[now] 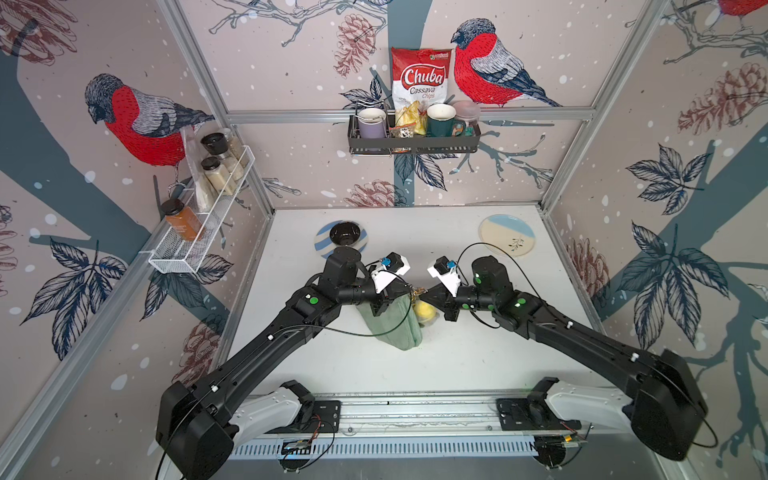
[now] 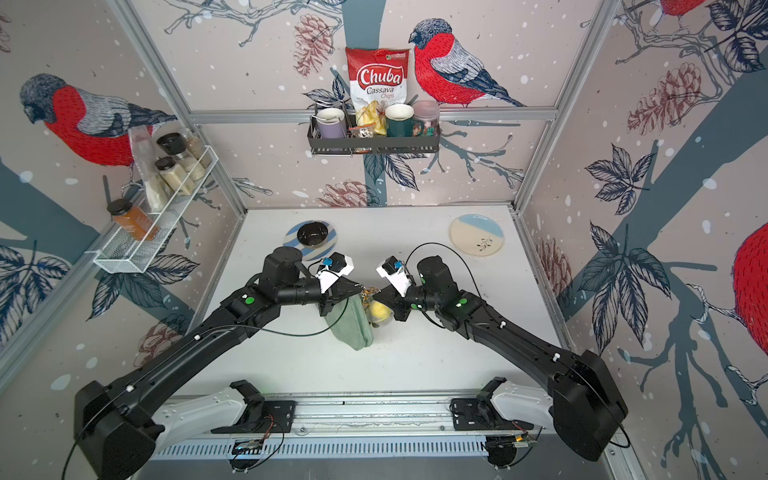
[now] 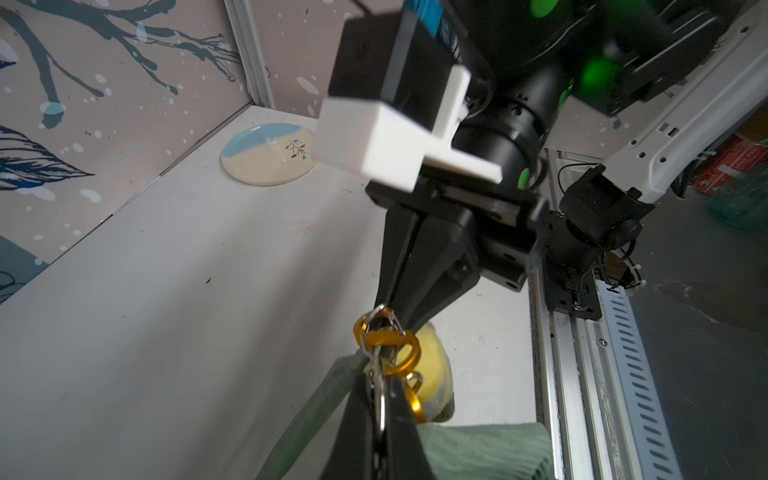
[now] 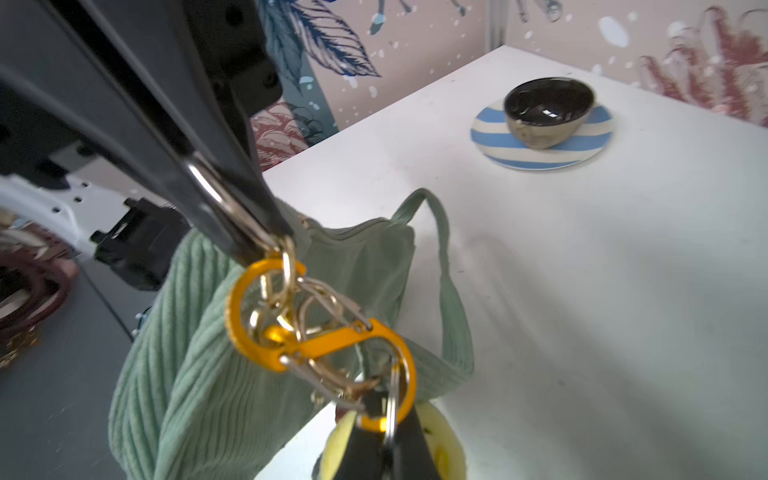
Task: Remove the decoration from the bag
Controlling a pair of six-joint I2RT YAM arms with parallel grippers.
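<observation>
A green corded bag [image 1: 388,328] with a strap sits mid-table between the grippers. At its top a cluster of orange and silver carabiners and rings [image 4: 336,344] links to a yellow plush decoration [image 3: 432,372]. My left gripper [image 1: 406,292] is shut at the top of this cluster, with a thin metal link at its fingertips in the right wrist view. My right gripper [image 1: 428,294] is shut on the lower part of the metal clips, just above the plush, which partly hides behind its fingers.
A bowl [image 4: 548,120] on a striped plate [image 4: 496,144] stands at the back left, a two-tone plate [image 1: 506,236] at the back right. A shelf [image 1: 413,146] and wire rack [image 1: 200,240] hang on the walls. The table front right is clear.
</observation>
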